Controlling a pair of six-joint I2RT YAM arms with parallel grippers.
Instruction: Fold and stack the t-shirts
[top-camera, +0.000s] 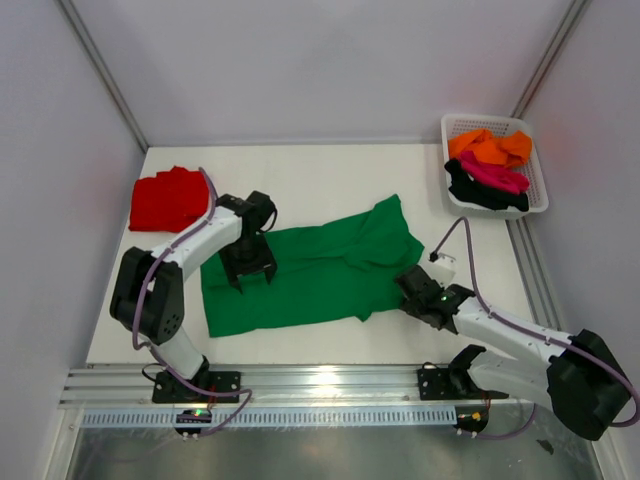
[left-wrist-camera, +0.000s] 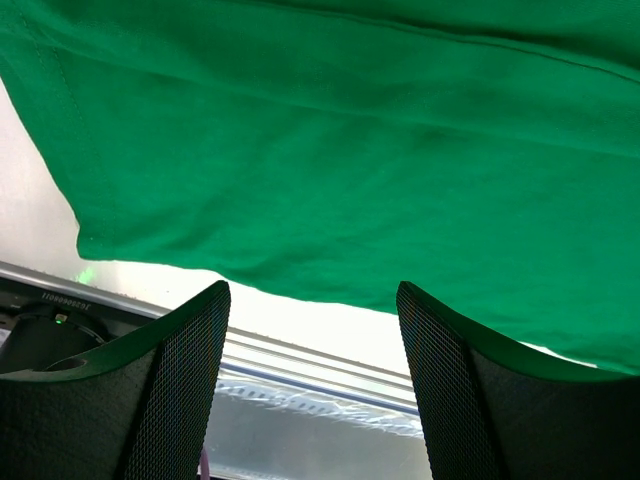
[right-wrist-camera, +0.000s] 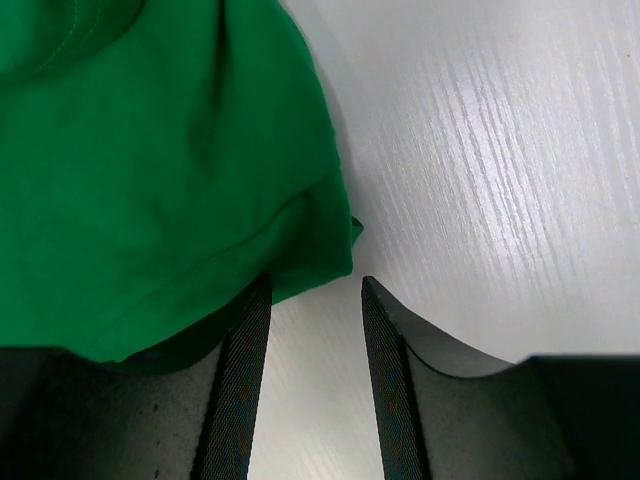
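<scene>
A green t-shirt (top-camera: 320, 278) lies spread over the middle of the table, with a rumpled part toward its upper right. Over its left part hangs my left gripper (top-camera: 254, 282), open; in the left wrist view, flat green cloth (left-wrist-camera: 330, 200) stretches beyond the parted fingers (left-wrist-camera: 180, 390), nothing between them. At the shirt's lower right corner is my right gripper (top-camera: 418, 318), also open. The right wrist view shows the green corner (right-wrist-camera: 325, 255) just ahead of the parted fingertips, close to the right finger. A folded red shirt (top-camera: 168, 200) rests at the table's back left.
A white basket (top-camera: 447, 130) with orange, pink and black clothes (top-camera: 488, 175) stands at the back right. Bare white table (top-camera: 300, 170) lies behind the green shirt, and a narrow bare strip runs along the front edge.
</scene>
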